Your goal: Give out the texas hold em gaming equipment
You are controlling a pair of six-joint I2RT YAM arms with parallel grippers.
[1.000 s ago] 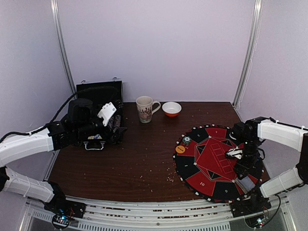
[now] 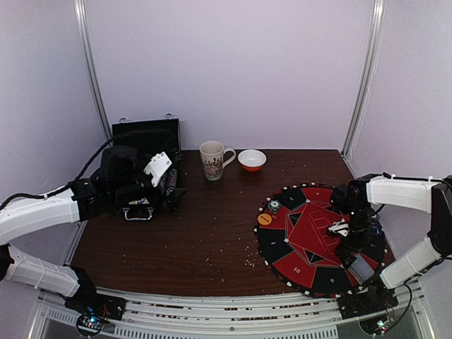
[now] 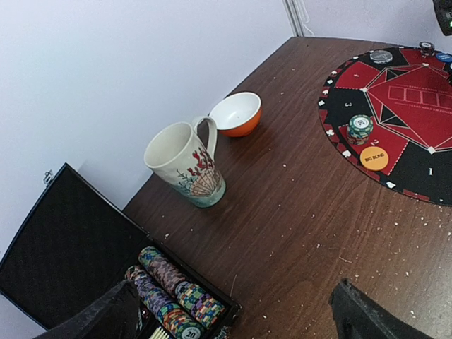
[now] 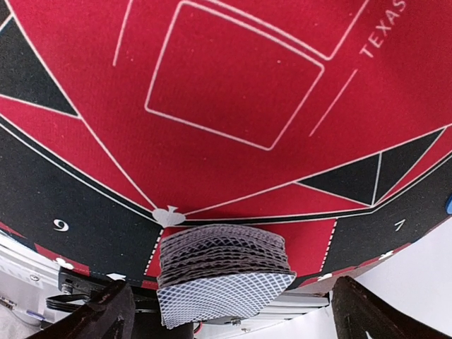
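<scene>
A deck of cards [image 4: 222, 295] with a patterned back lies fanned in a short stack on a red segment of the round poker mat [image 2: 300, 265]. My right gripper is open above the mat, one finger on either side of the deck in the right wrist view; contact cannot be told. Chip rolls [image 3: 166, 300] sit in the black case [image 3: 60, 247] on the left. Over that case, my left gripper stands open, nothing between its fingers. On the mat's left side are a short chip stack [image 3: 359, 128] and an orange "Big Blind" disc [image 3: 374, 158].
A mug [image 2: 212, 160] and a small orange-and-white bowl [image 2: 251, 160] stand at the back of the table. Bare wood [image 2: 201, 236] stretches between case and mat. More discs [image 3: 381, 56] lie along the mat's far side.
The right arm has shifted slightly to the left over the mat near the deck. My left arm and the table objects look unmoved.
</scene>
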